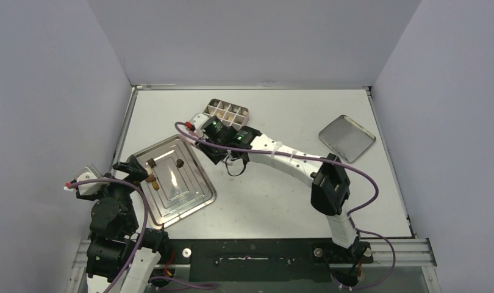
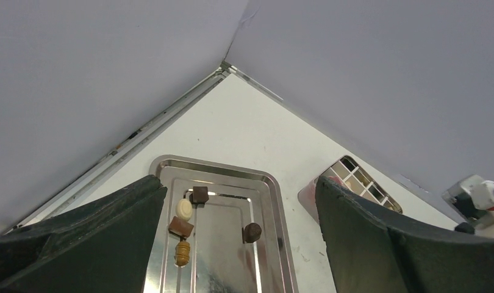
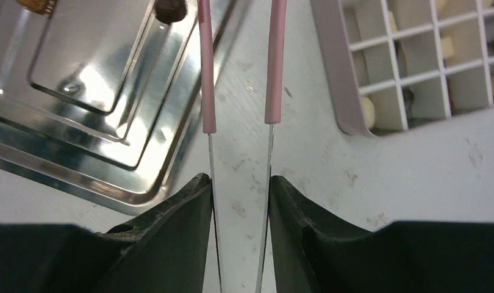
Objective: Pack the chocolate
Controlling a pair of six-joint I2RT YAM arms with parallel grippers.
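Observation:
Several chocolates, among them a dark round one (image 2: 251, 232), a brown square (image 2: 200, 195) and a cream oval (image 2: 183, 209), lie on the large steel tray (image 1: 196, 201). The pink divided box (image 3: 348, 104) holds pieces in some compartments. My right gripper, holding long pink-tipped tongs, is over bare table between tray and box; nothing shows between the tips. My left gripper hangs open at the tray's left, with nothing between its fingers.
A smaller empty metal tray (image 1: 347, 137) sits at the right. The table's middle and front right are clear. Walls bound the back and both sides.

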